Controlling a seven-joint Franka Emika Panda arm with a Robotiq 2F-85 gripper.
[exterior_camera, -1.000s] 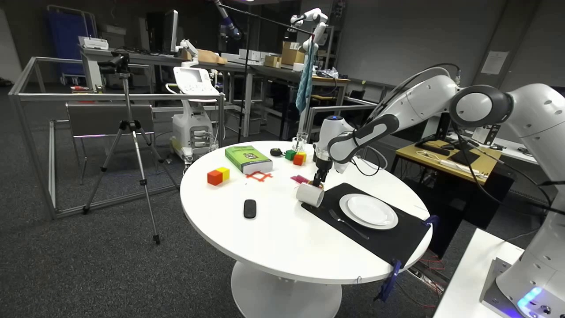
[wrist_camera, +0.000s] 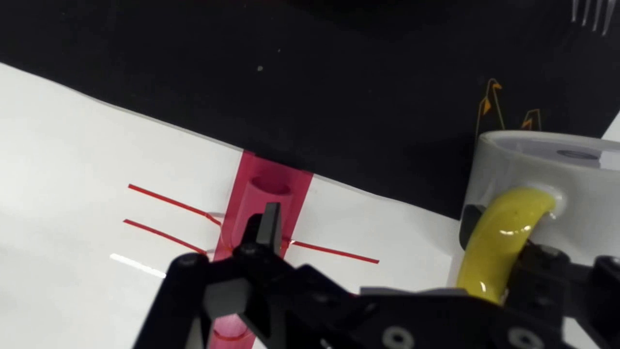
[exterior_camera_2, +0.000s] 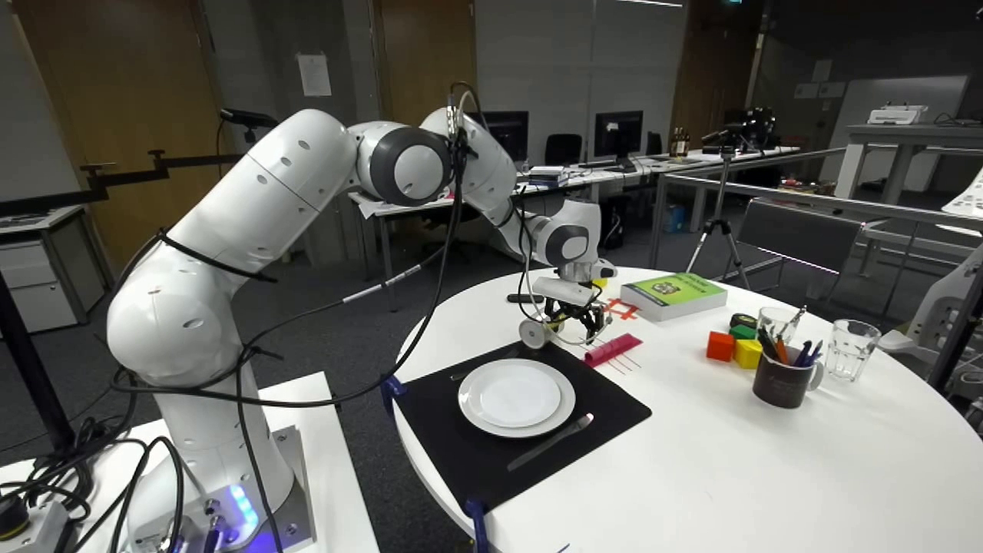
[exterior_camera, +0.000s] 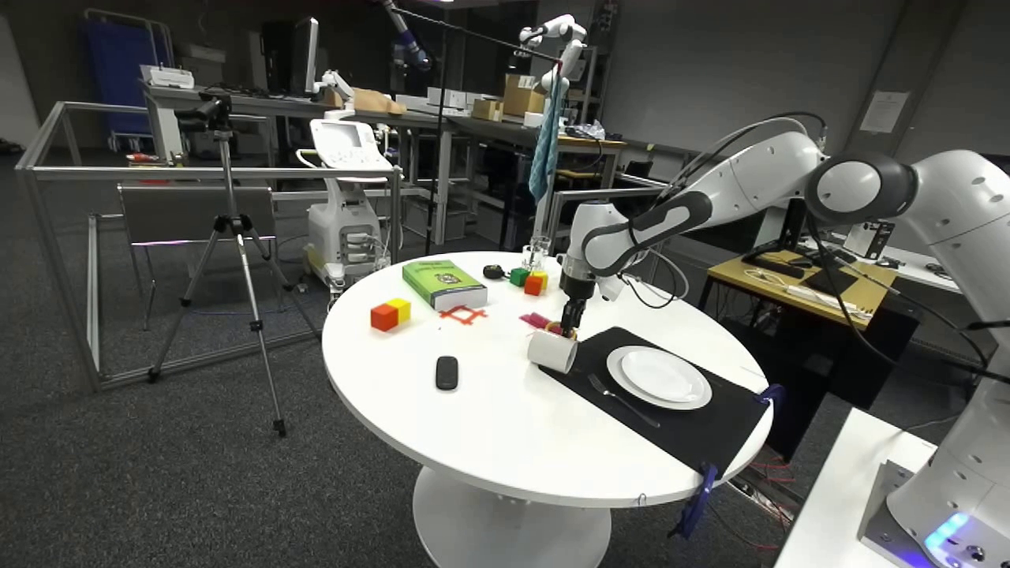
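Note:
A white mug [exterior_camera: 551, 351] lies on its side at the black placemat's edge. In the wrist view, the mug [wrist_camera: 543, 203] fills the right side, its yellow handle [wrist_camera: 500, 241] curving toward my gripper. The fingers stand wide open. One fingertip [wrist_camera: 268, 227] is over a pink strip, clear of the mug; the other is largely hidden behind the yellow handle, close to the mug wall. Whether it touches cannot be told. From outside, the gripper [exterior_camera: 572, 320] points down just behind the mug, low over the table.
The pink strip [exterior_camera_2: 612, 349] lies beside the gripper. White plates [exterior_camera_2: 516, 396], a fork [exterior_camera: 620, 397] and a knife [exterior_camera_2: 551, 442] rest on the placemat [exterior_camera_2: 608, 405]. A green book [exterior_camera: 445, 285], cubes [exterior_camera: 384, 317] and a black mouse [exterior_camera: 447, 373] stand farther off. The table's front left is clear.
My wrist has tilted, and its blue light no longer shows in exterior view 1. The gripper has shifted slightly, and the mug has moved a little toward the front left.

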